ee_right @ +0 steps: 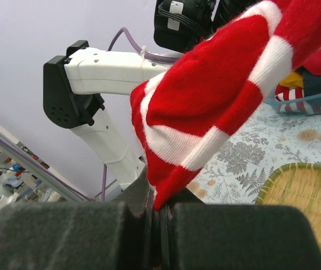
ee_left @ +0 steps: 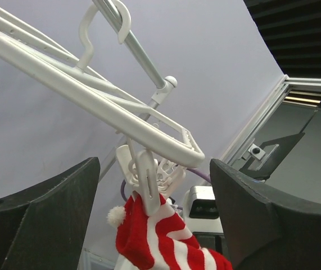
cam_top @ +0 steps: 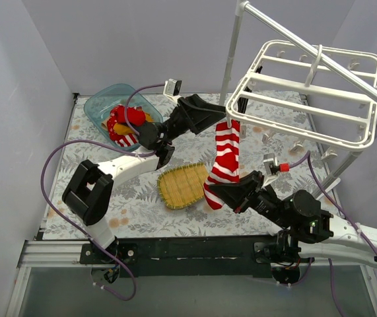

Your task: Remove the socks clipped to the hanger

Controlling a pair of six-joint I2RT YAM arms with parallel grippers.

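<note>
A red and white striped sock (cam_top: pixel 226 152) hangs from the near left corner of the white hanger (cam_top: pixel 243 86). In the left wrist view a white clip (ee_left: pixel 147 181) under the hanger's corner still grips the top of the sock (ee_left: pixel 160 239). My left gripper is open, its fingers (ee_left: pixel 53 216) on either side of the clip and apart from it. Lower down, my right gripper is shut on the sock's lower part (ee_right: pixel 205 101), which slants upward from the fingertips.
At the back left stands a teal basket (cam_top: pixel 96 109) holding several red, yellow and striped socks. A woven tray (cam_top: pixel 183 186) lies mid-table. Empty clips (cam_top: pixel 298 146) hang along the hanger, whose slanted pole (cam_top: pixel 307 46) rises overhead.
</note>
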